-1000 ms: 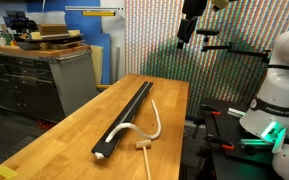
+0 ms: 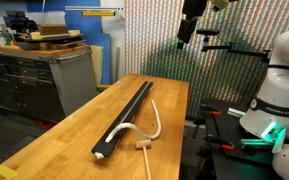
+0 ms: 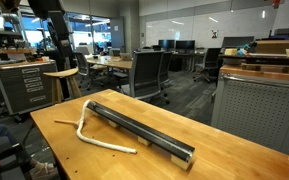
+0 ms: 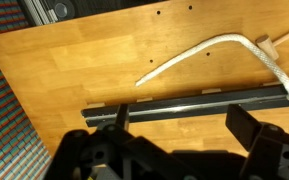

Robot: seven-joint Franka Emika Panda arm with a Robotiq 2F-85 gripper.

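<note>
A pale rope (image 2: 158,124) lies curved on the wooden table, one end stretched out alongside a long black rail (image 3: 134,125). Its other end bends over to the rail near one end of it, as the rope (image 4: 281,72) shows in the wrist view. Close to that bend rests a wooden mallet (image 2: 143,144), partly cut off by the frame edge in the wrist view. High above the table, clear of everything on it, hangs my gripper (image 2: 182,43). From the wrist, the gripper looks down over the rail with its fingers wide apart and nothing between them.
Bare wood surrounds the rail on the table (image 3: 199,130). Behind it stand a dark workbench (image 2: 64,75) and office chairs (image 3: 149,75). A wall with multicoloured stripes (image 2: 164,50) closes off the far side past the table's end.
</note>
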